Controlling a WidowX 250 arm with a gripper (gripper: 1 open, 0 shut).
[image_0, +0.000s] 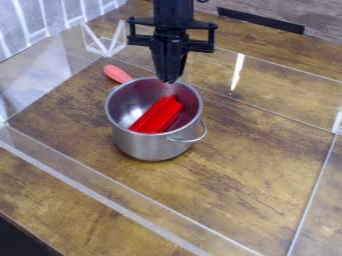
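Observation:
A steel pot (144, 145) with a side handle stands on the wooden table, a red object (159, 117) lying inside it. A pink item (116, 72) lies behind the pot on the left. My black gripper (171, 76) hangs above the pot's back rim, pointing down; its fingertips look shut, with nothing visible between them.
Clear panels or strips border the work area at left, back and right. The wooden table (241, 185) is bare to the right of and in front of the pot. A white slatted object (34, 20) is at the back left.

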